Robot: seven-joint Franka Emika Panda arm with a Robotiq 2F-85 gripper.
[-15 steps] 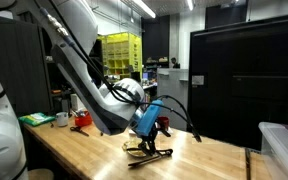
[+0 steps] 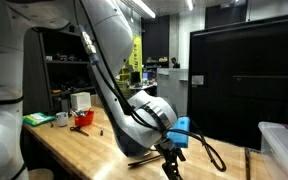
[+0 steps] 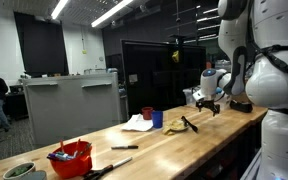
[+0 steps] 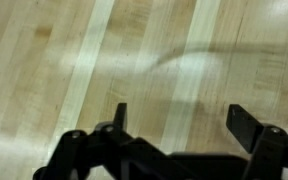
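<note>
Over the bare wooden table (image 4: 74, 60), my gripper stands wide open in the wrist view. Only tabletop shows between its two black fingers. The exterior view 1 has the gripper (image 2: 172, 165) low, close above the table, right of a dark long-handled tool (image 2: 144, 160) that the arm partly hides. In exterior view 2 the same tool (image 3: 190, 125) lies beside a yellow item (image 3: 174, 128), too small to make out. A blue cup (image 3: 157, 118) and a red cup (image 3: 147, 112) stand behind.
At the table's far end from the arm sit a red container with tools (image 3: 71, 158), a bowl (image 3: 21, 170) and several dark hand tools. White cloth (image 3: 137, 123) lies near the cups. A translucent bin (image 2: 282, 150) is at the right edge.
My gripper has come down toward the table and slightly right in exterior view 1. The arm now covers more of the dark tool and the items behind it.
</note>
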